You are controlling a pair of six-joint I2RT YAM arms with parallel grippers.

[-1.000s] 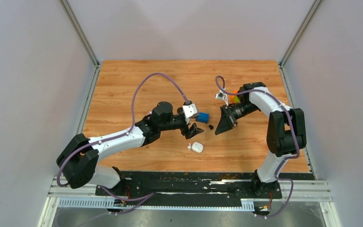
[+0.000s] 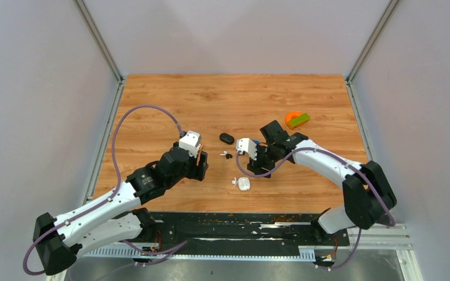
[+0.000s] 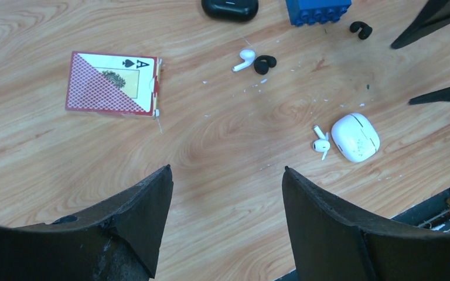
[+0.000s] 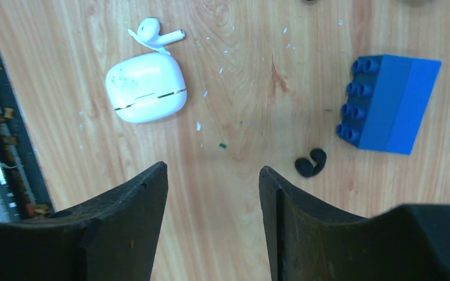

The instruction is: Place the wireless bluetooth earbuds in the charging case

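Observation:
Near the front of the table lies the white charging case [image 2: 244,184], its lid closed in the right wrist view [image 4: 146,88]. A white earbud [image 4: 152,34] touches or nearly touches the case's side. Farther back, another white earbud [image 3: 246,59] rests beside a black earbud [image 3: 263,64]; a second black earbud [image 4: 311,163] lies near the blue block. The black case [image 3: 230,8] is cut by the left wrist view's upper edge. My left gripper hangs open above bare wood, left of the white case. My right gripper, also open and empty, is over the table beyond the case.
A blue toy block [image 4: 395,104] stands close to my right gripper. Playing cards [image 3: 114,84] lie at the left. An orange round thing [image 2: 293,119] with a green block [image 2: 299,120] sits at the back right. The rest of the table's back is clear.
My left arm has drawn back leftward, away from the middle. The right gripper has swung left, now covering much of the blue block from above. The white case has turned slightly since about a second ago.

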